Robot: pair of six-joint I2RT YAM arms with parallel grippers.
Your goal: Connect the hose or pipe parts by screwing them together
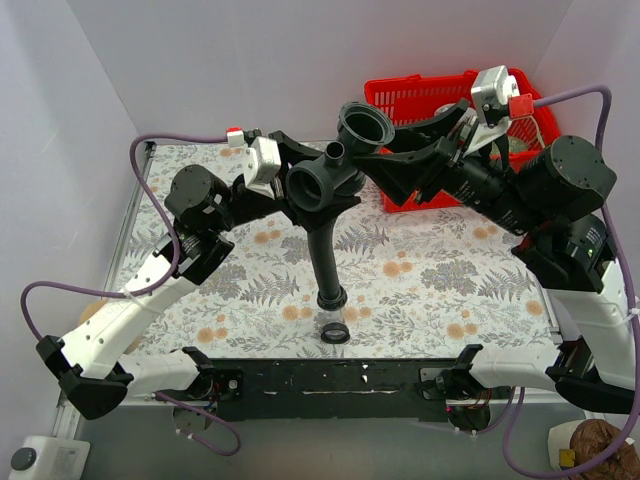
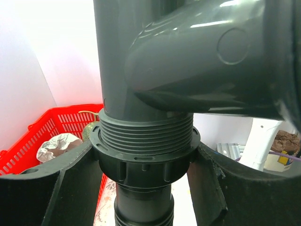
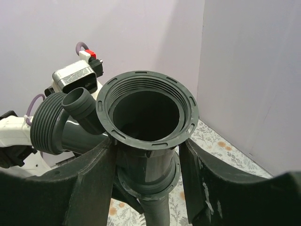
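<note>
My left gripper is shut on the black ribbed collar [image 2: 144, 165] of a branched pipe fitting [image 2: 193, 56], from which a long dark hose [image 1: 324, 268] hangs toward a clear piece with a dark ring at the table's front. My right gripper has its fingers on either side of the fitting's upper ringed opening [image 3: 147, 80]; whether they grip it tightly I cannot tell. In the top view both grippers meet at the fitting above the middle of the table.
A red basket [image 1: 408, 90] with items in it stands at the back right. The flowered table [image 1: 230, 300] is mostly clear, bordered by white walls at the back and sides.
</note>
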